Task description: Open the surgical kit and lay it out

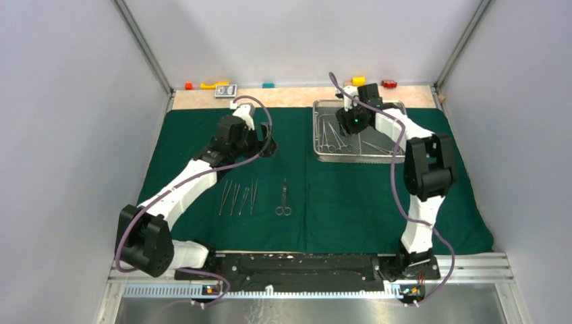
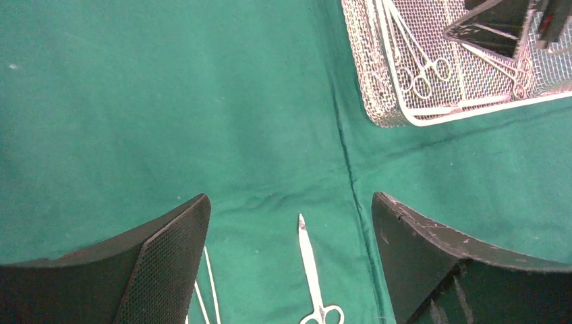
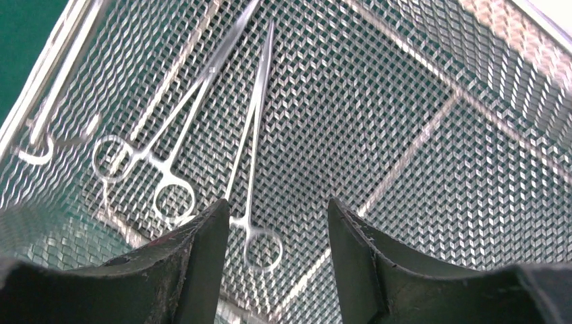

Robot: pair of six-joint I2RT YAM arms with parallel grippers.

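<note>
In the top view a mesh tray (image 1: 354, 158) at the back right holds several metal instruments. Over it hovers my right gripper (image 1: 347, 123), fingers open and empty. Beneath its left finger in the right wrist view lies a ring-handled instrument (image 3: 255, 128), with a second pair (image 3: 177, 131) to its left. My left gripper (image 1: 268, 138) is open above bare cloth, left of the tray. On the green cloth (image 1: 344, 209) one pair of scissors (image 1: 284, 202) lies laid out, and left of it several slim tweezer-like instruments (image 1: 236, 199) stand in a row.
Along the back ledge sit a small framed box (image 1: 226, 91), a yellow piece (image 1: 214, 85), a teal block (image 1: 268, 86) and a red item (image 1: 388, 84). Cloth in front of the tray is clear. The tray's raised rim surrounds the right gripper.
</note>
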